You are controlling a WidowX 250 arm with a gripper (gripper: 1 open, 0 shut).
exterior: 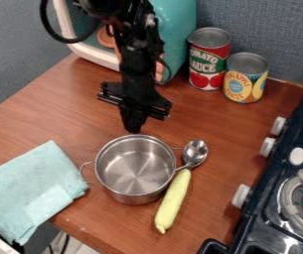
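Note:
My black gripper hangs over the wooden counter, above and behind a steel pot with two handles. Whether its fingers are open or shut is hard to make out. A spoon lies right of the pot, with a pale yellow corn cob or similar long object below it, beside the pot.
A light blue cloth lies front left. A red can and a yellow can stand at the back beside a teal appliance. A black stove fills the right. The counter's left middle is clear.

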